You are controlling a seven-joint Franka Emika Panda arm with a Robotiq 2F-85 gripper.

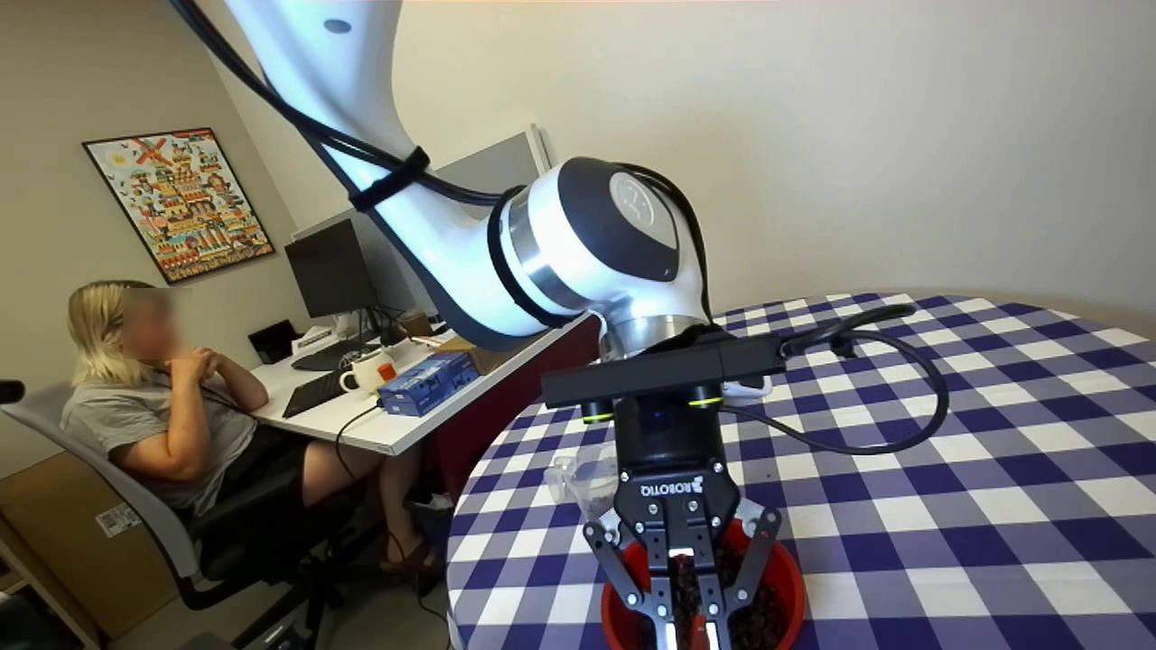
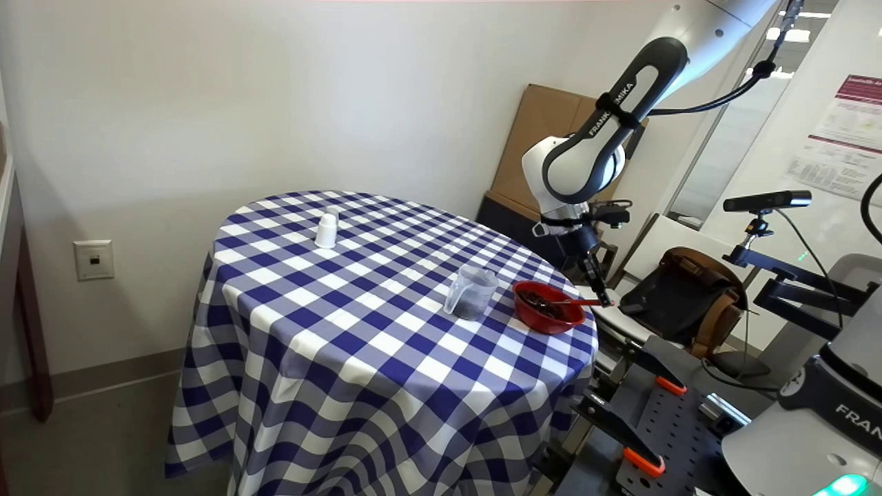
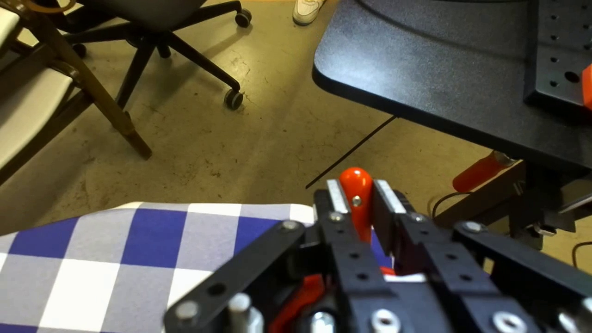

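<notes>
In the wrist view my gripper is shut on a red handle (image 3: pixel 356 188), whose rounded end pokes out between the fingertips. From the side, the red utensil (image 2: pixel 585 302) runs from the gripper (image 2: pixel 608 302) down into a red bowl (image 2: pixel 547 326) of dark brown pieces (image 2: pixel 539 303). Its far end is hidden among them. The bowl sits close to the table's edge, and my gripper is at its rim on the outer side. In exterior view 1 the gripper (image 1: pixel 690 639) blocks part of the bowl (image 1: pixel 797 590).
A clear measuring jug (image 2: pixel 471 293) stands right beside the bowl. A small white object is far back on the checkered tablecloth (image 2: pixel 388 273). The table's middle is open. A black cart (image 3: pixel 422 61) lies beyond the table edge, and a person (image 1: pixel 163 401) sits at a desk.
</notes>
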